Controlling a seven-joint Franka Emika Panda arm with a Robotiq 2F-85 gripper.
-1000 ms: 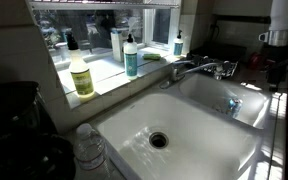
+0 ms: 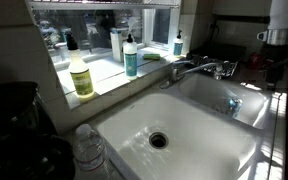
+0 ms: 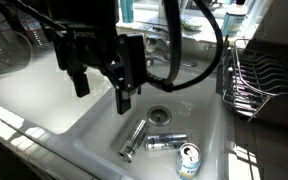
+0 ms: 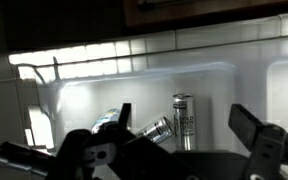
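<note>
My gripper (image 3: pixel 103 93) hangs above the sink with its two fingers spread and nothing between them. Below it in exterior view 2, several cans rest in the right basin: a silver can (image 3: pixel 133 140) on its side, another silver can (image 3: pixel 166 141) lying crosswise, and a white and blue can (image 3: pixel 189 160) farther right. In the wrist view, one silver can (image 4: pixel 184 121) shows in the gap between the fingers but lies lower down. Beside it is a slanted can (image 4: pixel 155 130), and a blue and white can (image 4: pixel 107 120) is partly covered by the left finger.
A large white basin (image 2: pixel 129 126) beside the cans' basin is empty. Faucet (image 2: pixel 199 69) and bottles, including a yellow one (image 2: pixel 80 72), line the window side. A silver wire rack (image 3: pixel 264 75) stands right of the basin; a clear bottle (image 2: pixel 88 148) is on the near counter.
</note>
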